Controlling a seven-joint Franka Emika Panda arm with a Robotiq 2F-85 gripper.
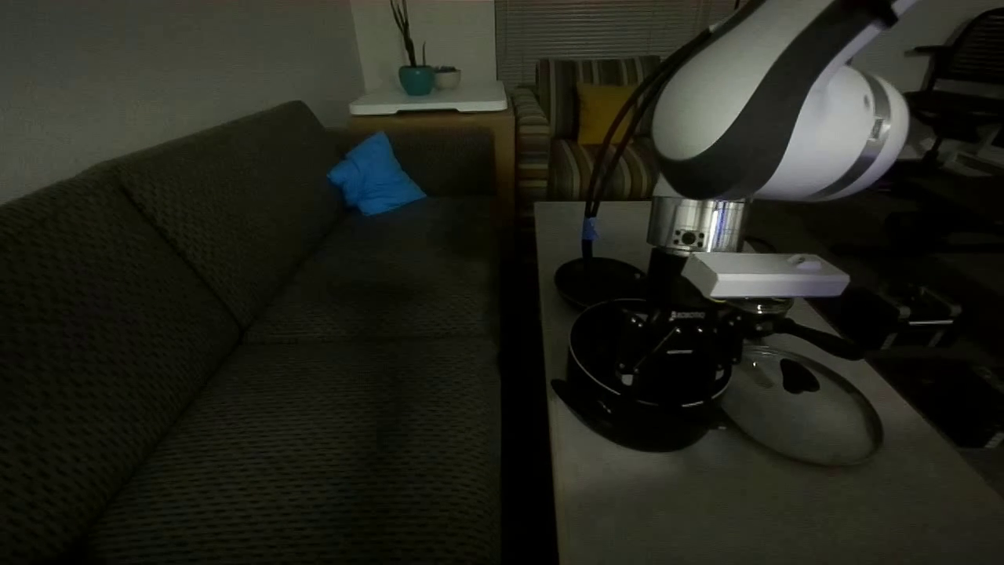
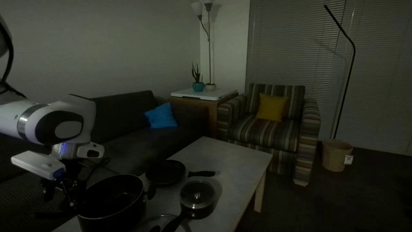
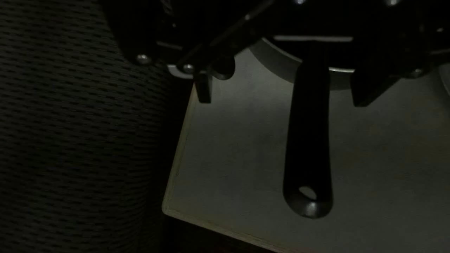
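Observation:
A deep black pot stands on the table. Its long black handle runs toward the table's near end, with a hole in its tip. My gripper is open, its two fingers apart on either side of the handle in the wrist view, and nothing is gripped. In exterior view 2 the gripper is at the left side of the pot, above the handle's side. From exterior view 1 the gripper appears in front of the pot's opening. Its exact height over the handle is hard to tell in the dim light.
Right of the pot lies a glass lid. Behind are a black frying pan and a small lidded saucepan. The sofa borders the table.

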